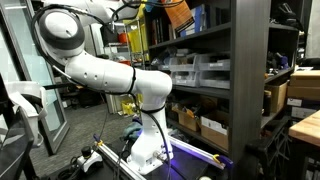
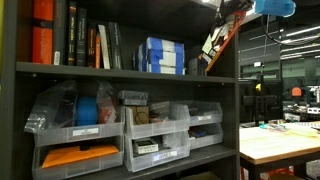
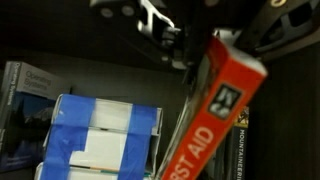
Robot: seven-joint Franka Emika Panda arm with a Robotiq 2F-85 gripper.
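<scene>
A red book with "FIRST AID" on its spine (image 3: 215,120) fills the middle right of the wrist view, tilted. My gripper is shut on its upper end; the fingertips are dark and partly hidden. In exterior view 2 the same red book (image 2: 226,42) hangs slanted at the right end of the upper shelf, below the gripper (image 2: 238,14). At the top of exterior view 1 the book's orange-red cover (image 1: 180,14) shows beside the shelving.
A blue-and-white box (image 3: 105,135) and an "Operating Systems" book (image 3: 25,110) stand on the shelf, with a "Mountaineers" book (image 3: 238,145) on the right. Clear bins (image 2: 158,122) sit on the shelf below. The shelf's side post (image 1: 246,70) is close by.
</scene>
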